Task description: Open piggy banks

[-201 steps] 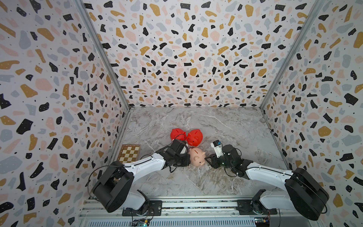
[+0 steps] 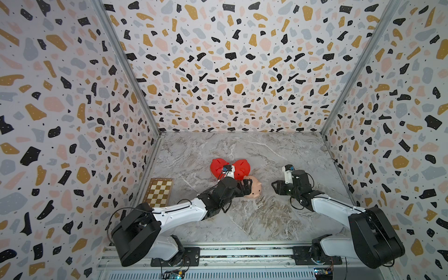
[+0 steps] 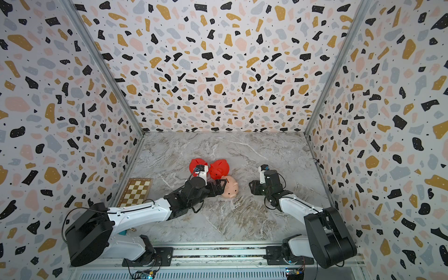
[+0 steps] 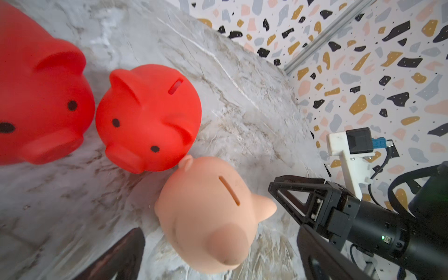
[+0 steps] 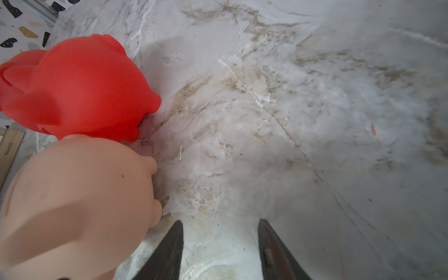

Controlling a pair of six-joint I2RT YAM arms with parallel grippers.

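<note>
A pale pink piggy bank (image 4: 200,214) sits upright with its slot on top, in front of two red piggy banks (image 4: 46,102). My open left gripper is over the pink bank, its fingers on either side in the left wrist view; whether they touch it cannot be told. My right gripper stands to the right of the pink bank, fingertips a little apart, with nothing visible between them.
A checkered board (image 2: 157,191) lies at the left edge of the marble table. The back and right of the table are clear. Patterned walls enclose the back and sides.
Compared with a second ago, the pink bank sits slightly farther back and right. My right gripper has moved right and back, away from it; my left has moved right.
</note>
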